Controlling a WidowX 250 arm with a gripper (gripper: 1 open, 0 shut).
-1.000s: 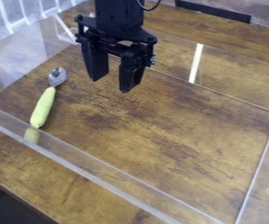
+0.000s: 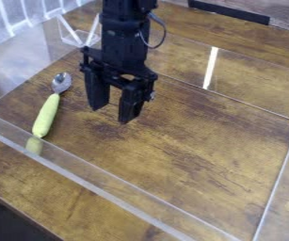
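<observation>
My black gripper (image 2: 114, 98) hangs over the left-middle of the wooden floor of a clear-walled enclosure, its two fingers spread apart with nothing visible between them. To its lower left lies a pale yellow-green elongated object (image 2: 46, 115), apart from the gripper. Joined to the top of that object is a small silver spoon-like head (image 2: 60, 83), also clear of the fingers.
Clear plastic walls (image 2: 212, 68) border the work area on several sides. The wooden floor (image 2: 203, 151) to the right and front of the gripper is empty. A white railing (image 2: 8, 19) stands at the top left, and a dark strip (image 2: 230, 13) lies at the top right.
The gripper has moved slightly down in the view since a second ago. The object on the floor lies where it was.
</observation>
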